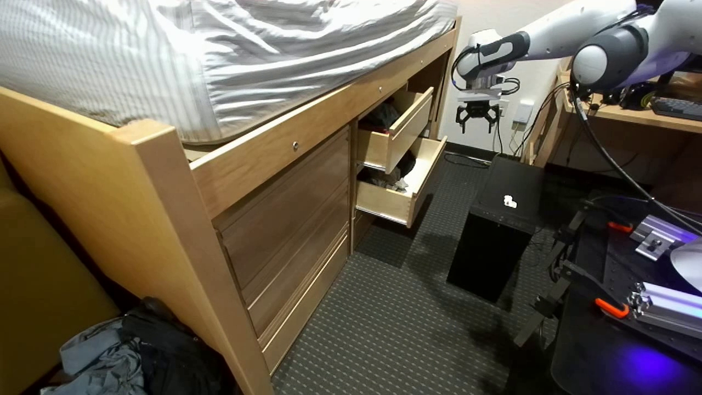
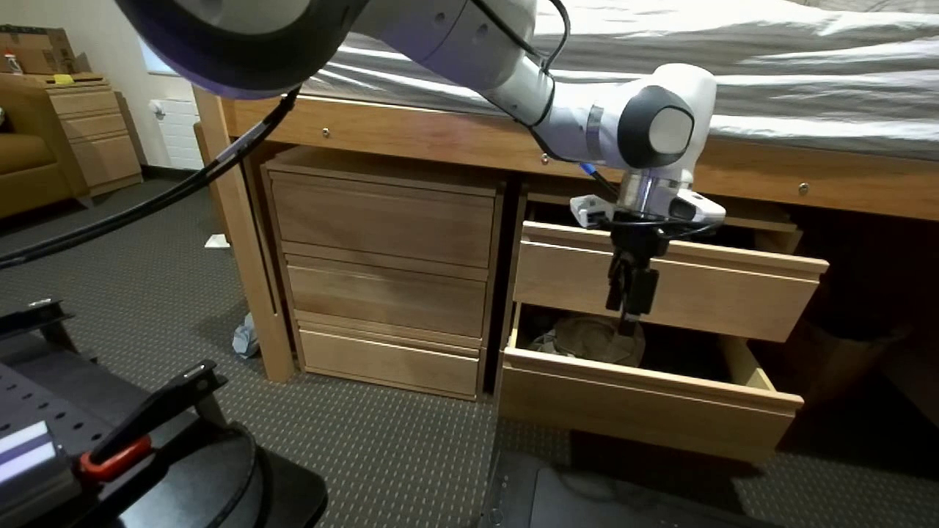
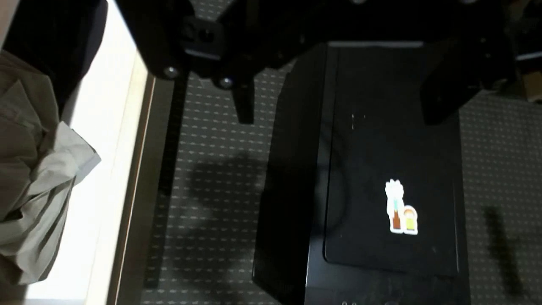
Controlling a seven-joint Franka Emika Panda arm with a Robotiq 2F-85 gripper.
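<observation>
My gripper (image 1: pixel 478 126) hangs pointing down, clear of the drawers, with its fingers spread and nothing between them. In the wrist view the fingertips (image 3: pixel 244 107) stand wide apart above the floor and a black box (image 3: pixel 386 152). Two drawers under the bed stand pulled out: an upper drawer (image 2: pixel 665 277) and a lower drawer (image 2: pixel 647 405). Tan-grey cloth (image 3: pixel 30 173) lies in the lower drawer, at the left of the wrist view. Dark items (image 1: pixel 381 117) sit in the upper drawer. The gripper appears in front of the drawers in exterior view 2.
The black box (image 1: pixel 497 217) stands on the floor facing the drawers, a small sticker (image 3: pixel 401 211) on its top. A black table (image 1: pixel 632 355) with clamps is at the right. Clothes (image 1: pixel 131 355) lie by the bed post. Carpet (image 1: pixel 368 316) is clear alongside the shut drawers.
</observation>
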